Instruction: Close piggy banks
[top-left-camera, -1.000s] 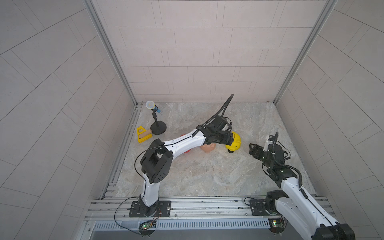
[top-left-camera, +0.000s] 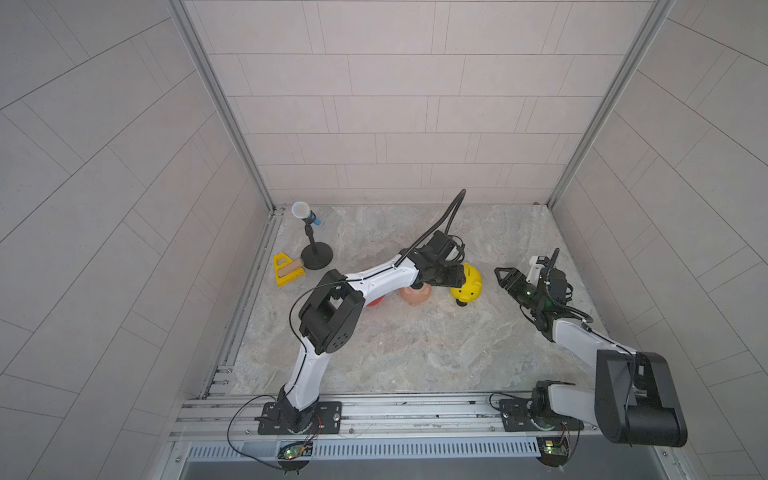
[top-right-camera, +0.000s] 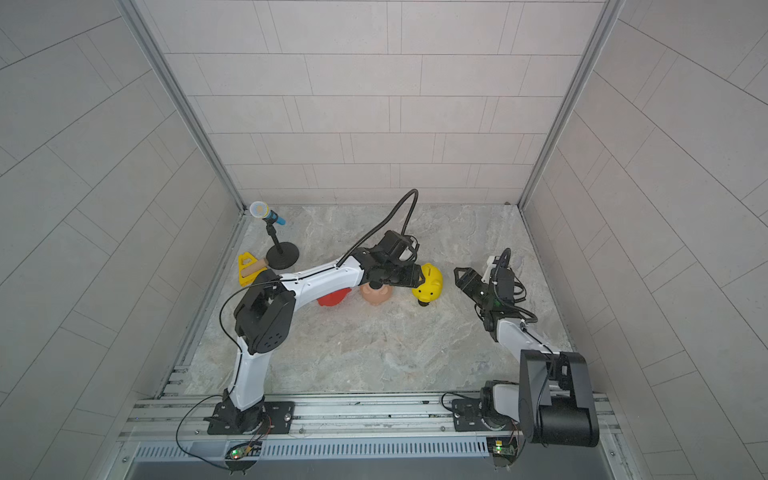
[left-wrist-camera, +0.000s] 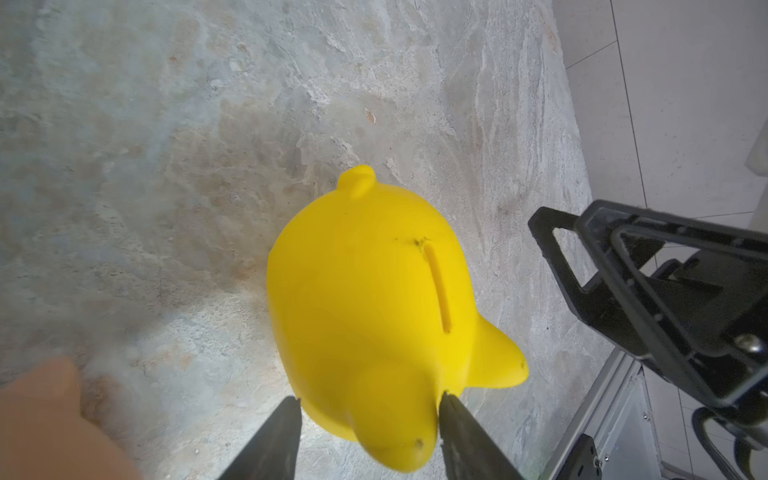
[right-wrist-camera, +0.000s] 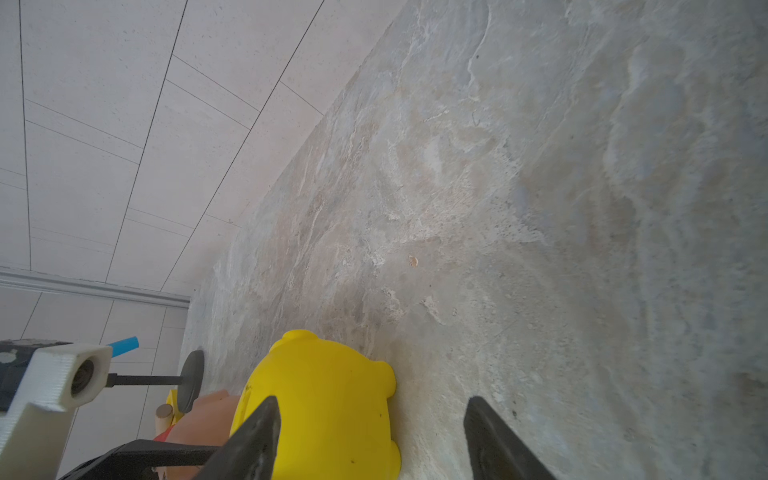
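A yellow piggy bank (top-left-camera: 469, 284) stands on the table's right half, a small black piece (top-left-camera: 461, 303) at its front end. Its coin slot (left-wrist-camera: 437, 288) faces up in the left wrist view. My left gripper is over one end of it, fingers apart, with part of the yellow body between them; contact cannot be made out. My right gripper stands open to the right of the yellow bank, nothing held. A peach bank (top-right-camera: 376, 293) and a red one (top-right-camera: 333, 297) are left of it, partly hidden under my left arm.
A black stand (top-left-camera: 317, 255) with a round light-coloured head is at the back left. Beside it lies a yellow object (top-left-camera: 288, 269) with a wooden-coloured part. The table's front middle and back right are clear.
My right arm has swung inward, its gripper shifting slightly left and back toward the yellow bank. The left elbow has moved a little right; its gripper stays almost in place. The banks have not moved.
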